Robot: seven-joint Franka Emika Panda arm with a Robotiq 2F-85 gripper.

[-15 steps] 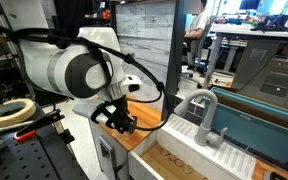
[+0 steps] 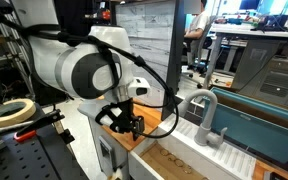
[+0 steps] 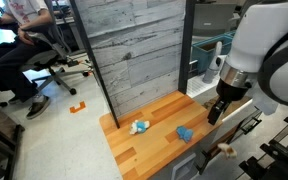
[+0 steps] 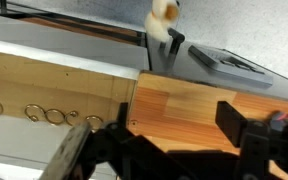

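Observation:
Black-fingered and part open, my gripper hangs over the wooden counter (image 4: 174, 103), close to its edge beside the drawer. Bare wood shows between its fingertips, and nothing is held. In exterior view 1 the gripper (image 2: 130, 130) is low at the counter's near end. Exterior view 2 has it (image 3: 218, 110) at the right end of the wood. The open drawer (image 2: 191, 165) lies to the right in exterior view 1. Several brass-coloured rings (image 4: 54, 116) lie in it, left of the gripper in the wrist view.
A grey faucet (image 2: 201, 100) rises beyond the drawer, near a blue bin (image 2: 239, 128). Two small blue things, one nearer (image 3: 185, 133) and one farther (image 3: 139, 127), lie on the counter. A panelled wall (image 3: 144, 48) stands behind it.
My arm and gripper have shifted slightly to the right and down in exterior view 1. The drawer and rings look unmoved.

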